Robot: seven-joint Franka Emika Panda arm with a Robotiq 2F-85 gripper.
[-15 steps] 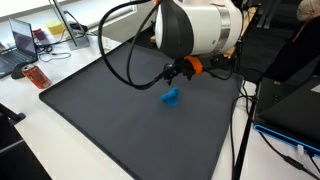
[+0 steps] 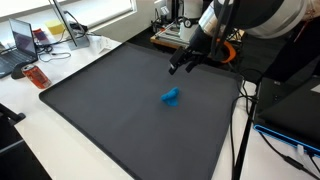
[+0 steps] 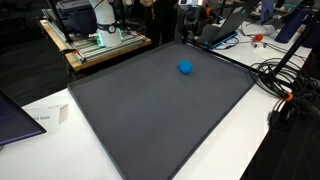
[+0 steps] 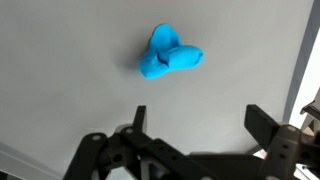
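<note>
A small bright blue object, apparently a crumpled or knotted piece of something soft, lies on the dark grey mat. Seen from the wrist, the blue thing has several lobes and sits beyond the fingers, apart from them. My gripper hangs above the mat toward its far right part, up and to the right of the blue object. Its two dark fingers stand wide apart in the wrist view, and bare mat shows between them. In exterior view 2 the blue thing rests near the mat's far end.
An orange-red can and a laptop stand beyond the mat's left edge. Black cables lie along the table's right side. Most of the mat is clear.
The arm has swung to the right and drawn back from over the blue object, its gripper now higher and to the right. The blue object has stayed where it was.
</note>
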